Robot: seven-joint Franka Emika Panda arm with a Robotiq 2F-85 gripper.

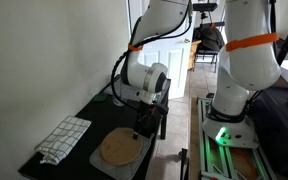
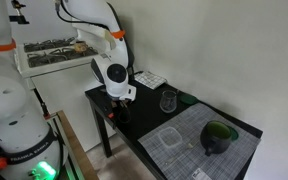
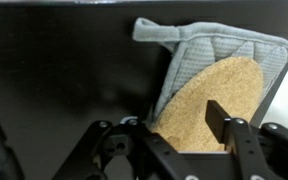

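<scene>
A round cork board lies on a grey quilted pad with a hanging loop at one corner. Both rest on the black table. In exterior view 1 the cork board and pad are at the near end. My gripper is low over the pad's edge, its fingers apart. One finger is by the pad's edge and the other over the cork. Nothing clearly shows gripped between them. In exterior view 2 the arm hides the pad and board, and the dark gripper is hard to make out.
By the wall lies a checkered cloth. A glass jar, a pale flat sheet, a grey mesh mat and a dark green pot stand farther along the table.
</scene>
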